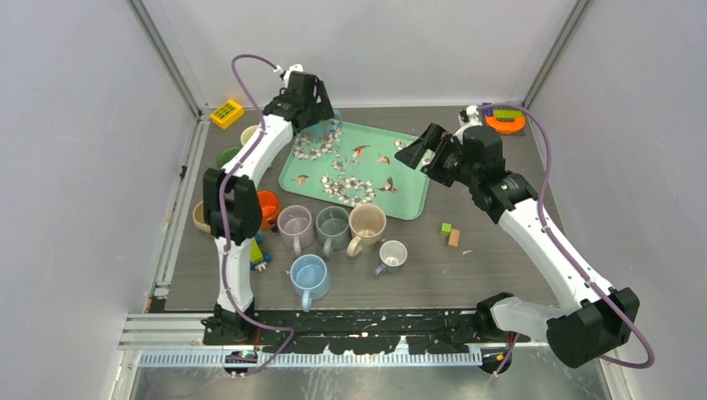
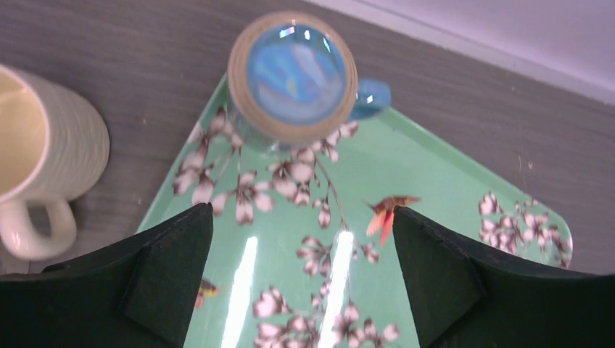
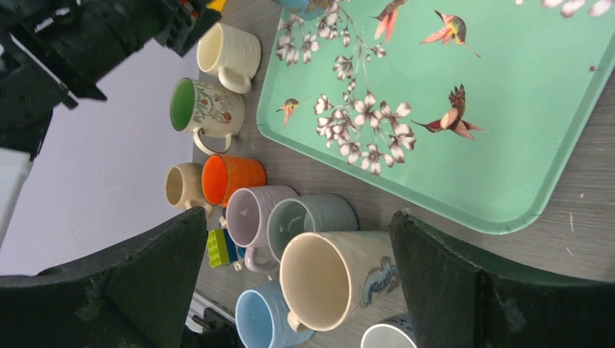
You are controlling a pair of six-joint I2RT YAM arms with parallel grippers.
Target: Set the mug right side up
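An upside-down blue mug (image 2: 290, 80), pale base facing up and handle to the side, stands on the back-left corner of the green tray (image 1: 392, 192); in the top view the left arm partly covers it. My left gripper is over it, open, with the mug in view beyond the fingertips and nothing between them. My right gripper (image 1: 417, 146) hovers above the right part of the tray, open and empty.
Several upright mugs stand left of and in front of the tray, including a cream mug (image 2: 69, 141) beside the blue one. Small blocks (image 1: 450, 237) lie at the right. The tray's middle is clear.
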